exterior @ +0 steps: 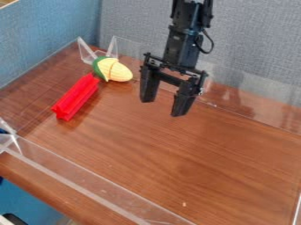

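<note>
My black gripper (166, 93) hangs over the back middle of the wooden table, open, its two fingers wide apart with nothing between them. To its left, near the back wall, a yellow corn cob (114, 70) with a green husk lies on the table. A red bar-shaped object (76, 96) lies diagonally at the left, below the corn.
The wooden table (177, 167) is clear across the middle, right and front. Clear plastic edging runs along its sides. Grey padded walls stand at the back, a bluish one at left. A partly cut-off dark blue object sits at the far left edge.
</note>
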